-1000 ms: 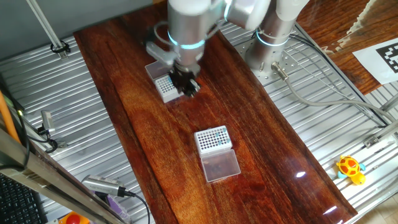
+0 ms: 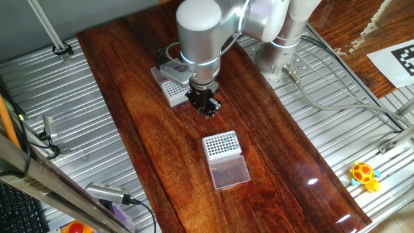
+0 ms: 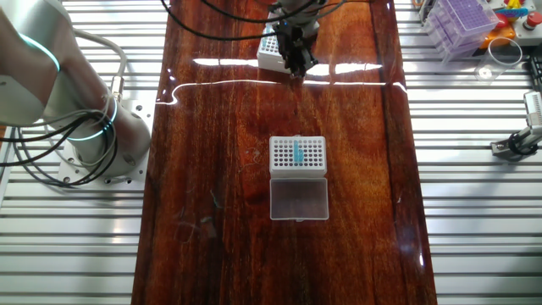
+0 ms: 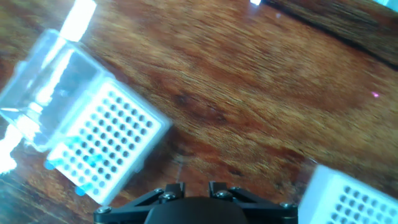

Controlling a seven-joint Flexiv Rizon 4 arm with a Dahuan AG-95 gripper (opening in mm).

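Two white racks with rows of round holes sit on the brown wooden table. The nearer rack [image 2: 221, 145] has a clear lid [image 2: 230, 172] folded open towards the front, and a few blue pieces [image 3: 298, 152] stand in its holes. Close beside the far rack [image 2: 174, 92], my gripper [image 2: 208, 107] hangs above the wood. In the wrist view, one rack [image 4: 109, 142] with blue pieces and an open lid lies at left; part of another rack [image 4: 351, 200] shows at lower right. The gripper's fingers [image 4: 180, 190] are apart, with only wood seen between them.
Bare wood [image 2: 259, 145] surrounds the nearer rack. Metal slatted benches [image 3: 474, 195] border the table. A turtle toy [image 2: 364, 175] lies far to the right, and a purple rack [image 3: 461, 25] stands beyond the table.
My gripper has moved a little right, away from the far rack, and its wrist has turned. Both racks have stayed in place.
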